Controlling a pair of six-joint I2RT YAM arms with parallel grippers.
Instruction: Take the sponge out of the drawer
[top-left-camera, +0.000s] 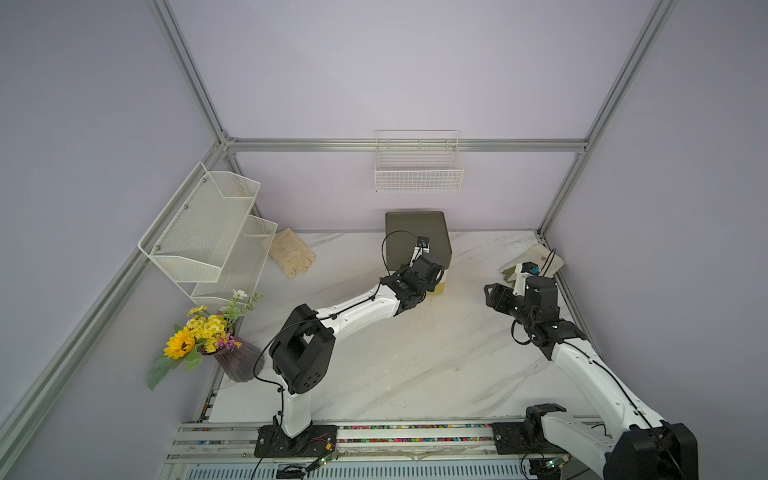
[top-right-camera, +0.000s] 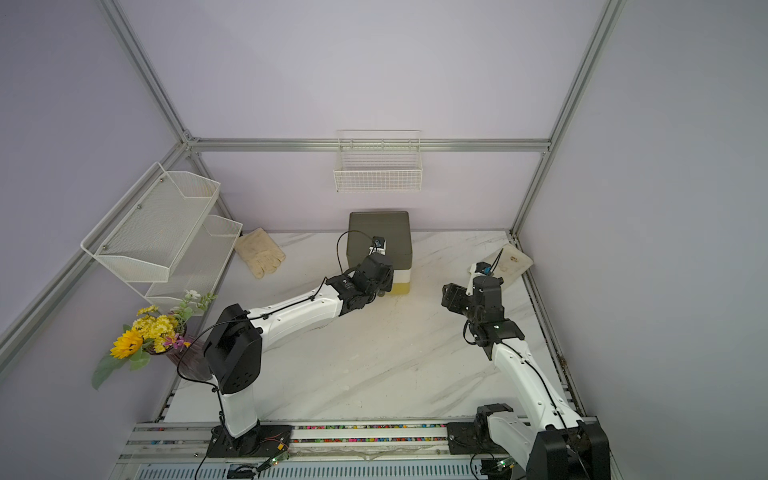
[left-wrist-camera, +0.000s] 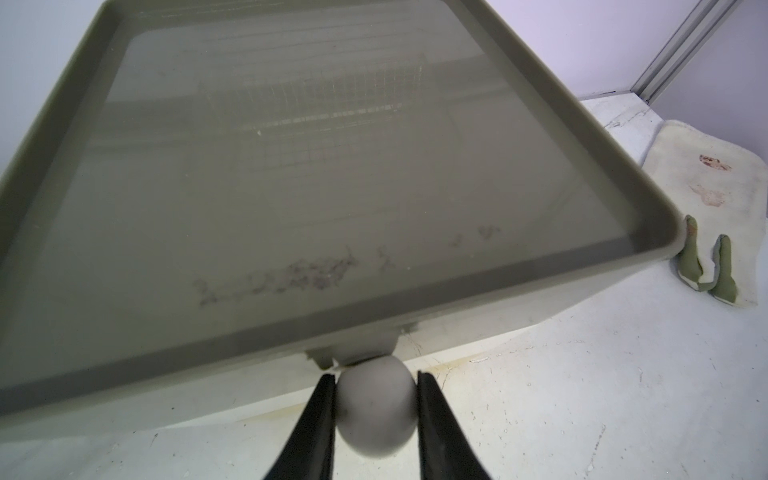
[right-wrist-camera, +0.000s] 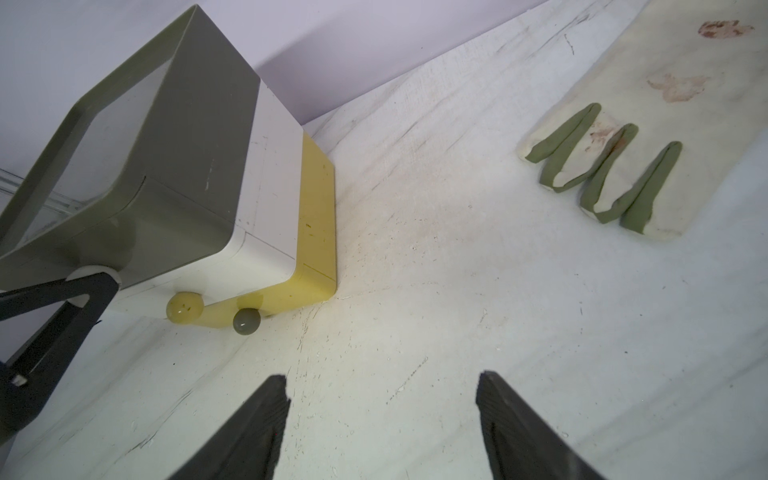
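The drawer unit (right-wrist-camera: 276, 172) stacks a grey-green top drawer, a white middle one and a yellow bottom one, all closed. Its round knobs are white on top, a yellow knob (right-wrist-camera: 185, 307) in the middle and a dark knob (right-wrist-camera: 246, 321) at the bottom. In the left wrist view my left gripper is shut on the white knob (left-wrist-camera: 376, 420), a finger on each side. My right gripper is open over bare tabletop, right of the unit, with nothing between its fingers. No sponge shows in any view.
One glove (right-wrist-camera: 632, 136) with green finger trim lies at the back right, another glove (top-left-camera: 292, 253) at the back left. A flower vase (top-left-camera: 238, 360) and a mesh rack (top-left-camera: 212, 232) stand on the left. The table's front middle is clear.
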